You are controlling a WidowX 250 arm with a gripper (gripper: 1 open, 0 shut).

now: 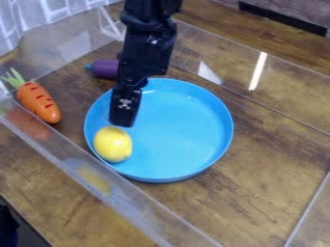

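Note:
My black gripper (125, 108) hangs open over the left part of a blue plate (180, 135), above and a little behind a yellow round object (114, 144) near the plate's front left. Nothing shows between the fingers.
An orange toy carrot (37, 99) lies left of the plate. A purple object (103, 68), likely an eggplant, lies behind, partly hidden by the arm. A clear strip crosses the lower left. The wooden table (271, 183) is bare to the right.

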